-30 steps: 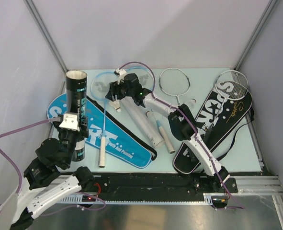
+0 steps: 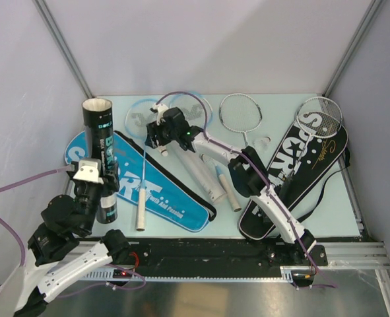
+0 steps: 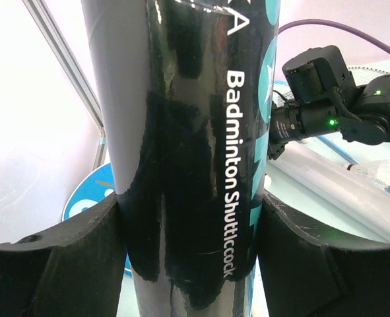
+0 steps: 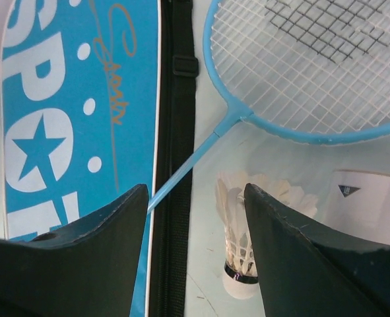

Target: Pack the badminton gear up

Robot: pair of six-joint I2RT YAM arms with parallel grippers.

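Note:
A tall black shuttlecock tube (image 3: 185,132) stands upright in my left gripper, which is shut on it, at the left of the top view (image 2: 99,139). My right gripper is part open, hovering over a white feather shuttlecock (image 4: 239,279) beside the blue racket (image 4: 214,135); I cannot see anything held between its fingers. A blue racket bag (image 2: 148,185) lies at the left, a black bag (image 2: 260,214) at the right with a white racket (image 2: 319,119) on it.
A clear tube (image 2: 204,181) lies in the middle, with more rackets (image 2: 241,112) at the back and a handle (image 2: 231,198) near it. Walls enclose the back and sides of the pale table (image 2: 333,218).
The left gripper with the tube has shifted slightly left and toward the front. The right gripper has moved a little left and toward the front.

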